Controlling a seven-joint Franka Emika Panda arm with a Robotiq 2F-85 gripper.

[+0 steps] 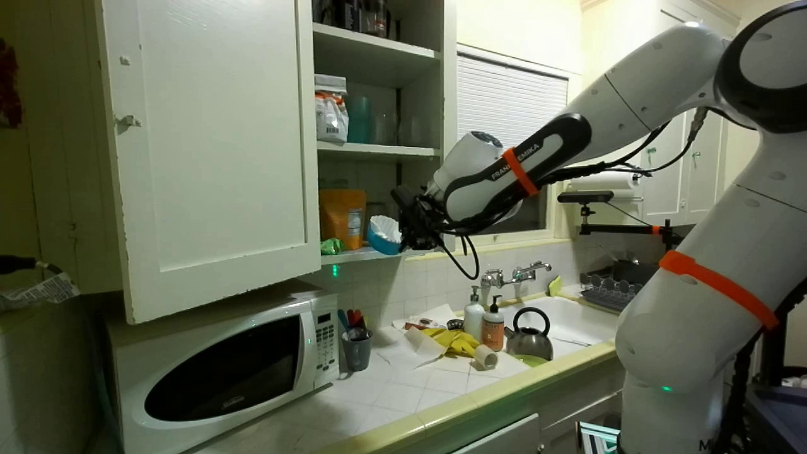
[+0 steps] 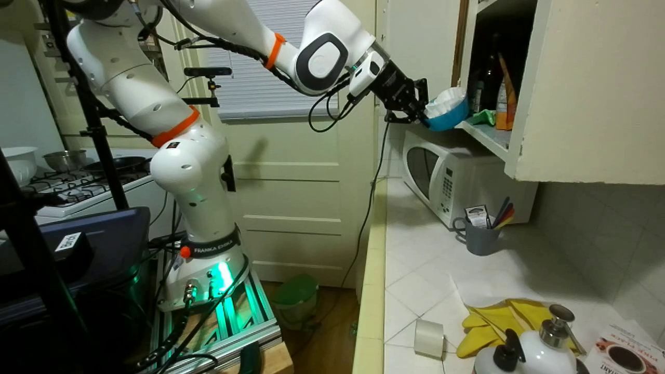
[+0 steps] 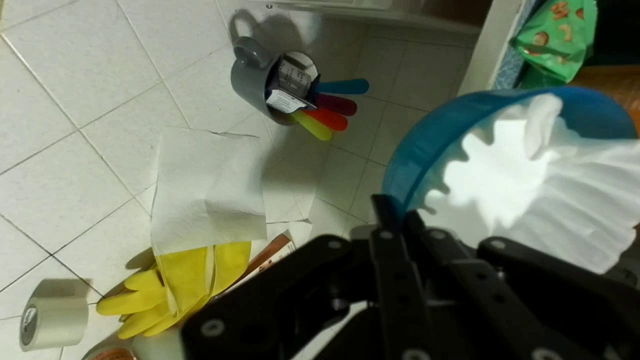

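A blue bowl [image 3: 420,141] holds white paper coffee filters [image 3: 558,186], whose fluted edges stick out past its rim. My gripper is shut on the near side of that rim, one finger inside and one outside. In the second exterior view the bowl [image 2: 450,116] is tilted and hangs in front of the cabinet's lowest shelf [image 2: 492,138], with the gripper [image 2: 422,111] at its left side. From the first exterior view, the bowl [image 1: 383,241] shows just left of the gripper [image 1: 405,227], at the shelf's front edge.
An orange pouch [image 1: 344,215] and a green packet [image 1: 331,246] sit on the same shelf. The open cabinet door [image 1: 212,136] stands to the left. Below are a microwave [image 1: 227,371], a grey mug [image 1: 356,349] and yellow gloves [image 2: 499,321]; the counter's middle is mostly clear.
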